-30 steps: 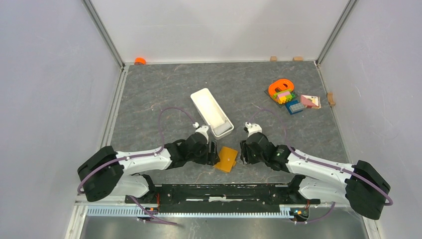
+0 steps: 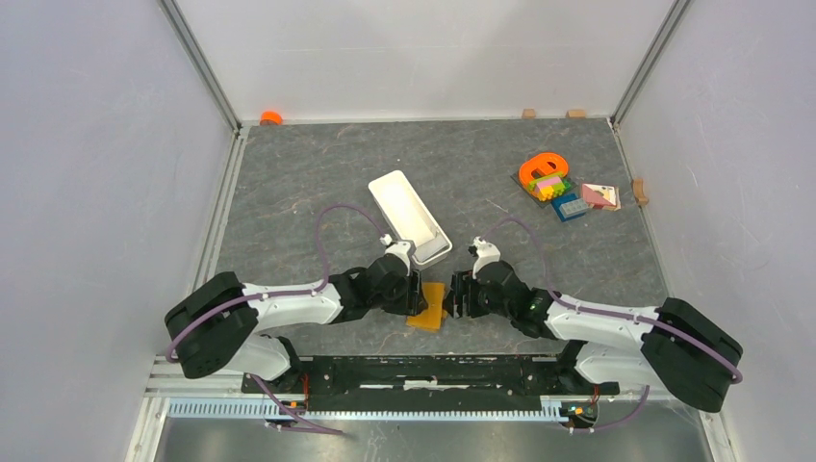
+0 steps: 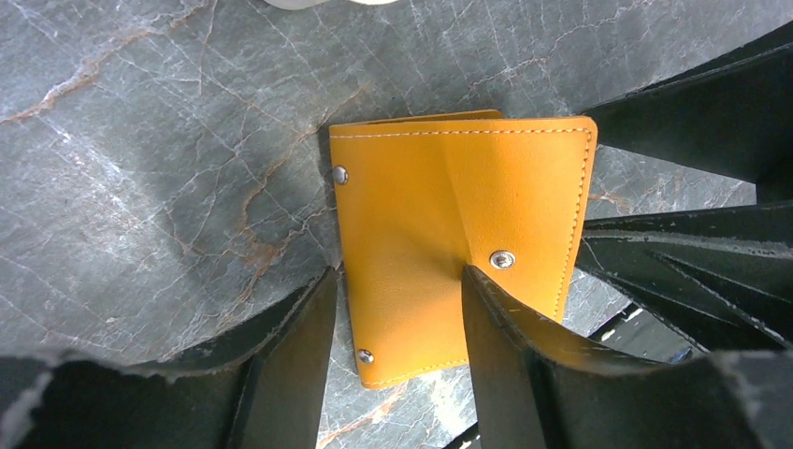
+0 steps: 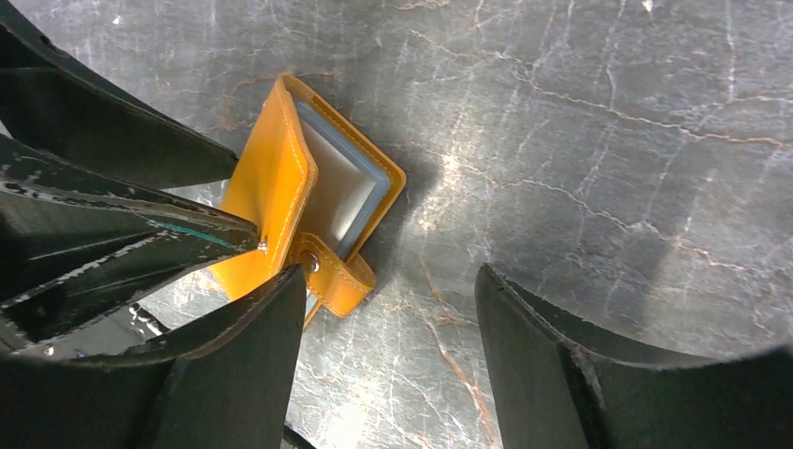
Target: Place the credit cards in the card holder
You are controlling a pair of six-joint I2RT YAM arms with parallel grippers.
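Observation:
A yellow leather card holder (image 2: 428,320) lies on the grey table between my grippers, with rivets, stitching and a strap; in the right wrist view pale card-like inserts (image 4: 341,182) show inside it. My left gripper is part open over the holder's front. My right gripper stands open, one fingertip beside the holder's strap, the other over bare table. Dark fingers of the opposite gripper reach to the holder in each wrist view.
A white tray (image 2: 390,192) with grey items at one end lies behind the grippers. Toys and cards (image 2: 597,195) sit at the back right. The table's left and middle back are clear.
The card holder has turned to lie straighter and shifted slightly left. Both grippers have moved closer in around it, the right one moving leftward.

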